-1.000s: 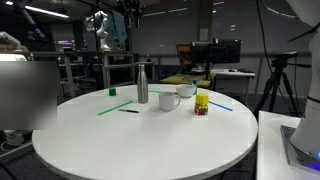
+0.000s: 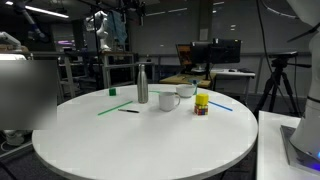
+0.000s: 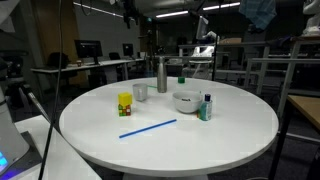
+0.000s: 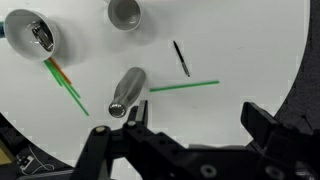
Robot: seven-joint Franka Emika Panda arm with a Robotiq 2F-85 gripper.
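My gripper is open high above the round white table, its dark fingers wide apart with nothing between them. Below it in the wrist view lie a silver bottle, a green stick and a black pen. Towards the top of that view are a mug and a white bowl with dark items inside. In exterior view 1 the bottle stands upright behind the mug. A yellow-topped block stack stands to their right.
Near the bowl in exterior view 2 stands a small teal bottle, and a blue stick lies in front. A small green block sits at the far left. The table's front is clear in exterior view 1.
The dark arm end at the top of exterior view 1 has barely moved. Nothing on the table has visibly moved.
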